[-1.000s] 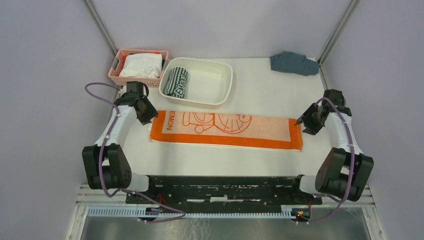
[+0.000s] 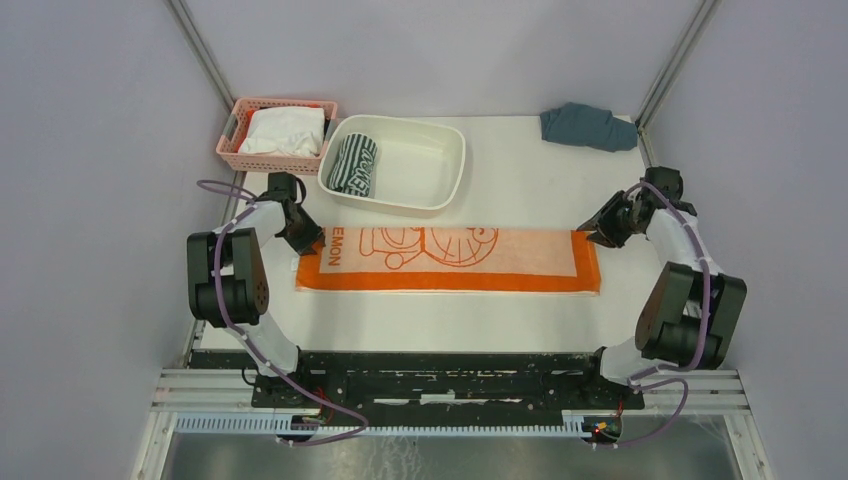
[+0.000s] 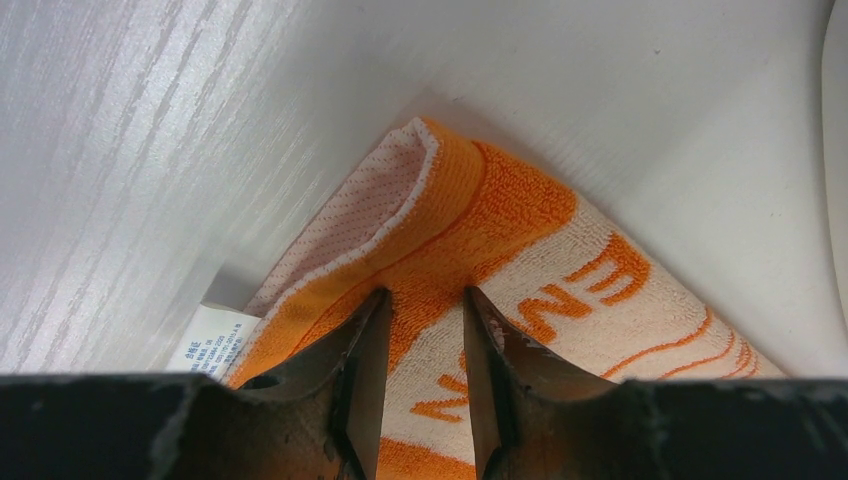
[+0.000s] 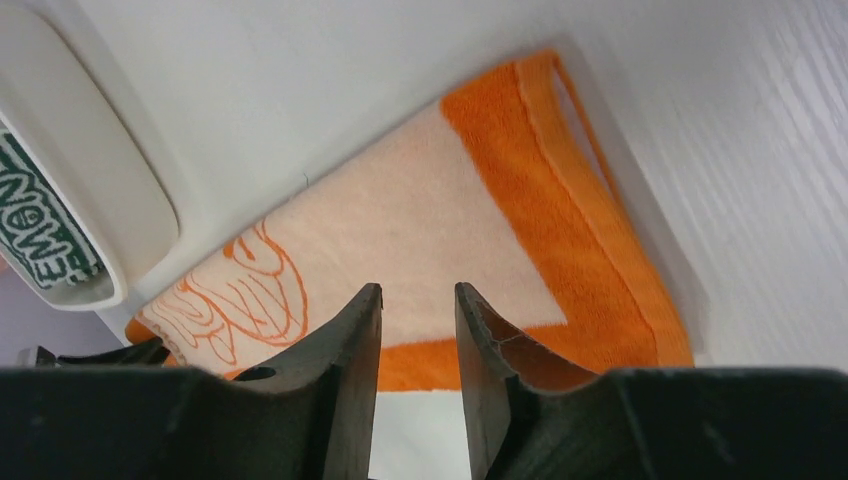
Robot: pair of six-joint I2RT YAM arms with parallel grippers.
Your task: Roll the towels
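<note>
An orange-bordered, peach towel (image 2: 520,250) lies as a long folded strip across the middle of the table, its printed side up. My left gripper (image 2: 318,246) hovers over the towel's left end. In the left wrist view, the fingers of this gripper stand part open above the lettering, and the towel's corner (image 3: 455,185) puffs up, its layers parted. My right gripper (image 2: 590,237) is at the back right corner. Seen from the right wrist, that gripper is part open, nothing between its fingers, with the towel's orange end (image 4: 600,240) beyond and below.
A white bin (image 2: 425,165) holding a rolled striped towel (image 2: 354,165) stands close behind the strip's left half. Beside it is a pink basket (image 2: 230,150) with a white cloth (image 2: 285,132). A folded blue-grey towel (image 2: 588,127) lies at the back right. Table front is clear.
Both grippers came inward to the towel's ends from beside them. Over the last second the strip has shifted slightly left and lies straighter, and the left gripper has moved a little toward the front.
</note>
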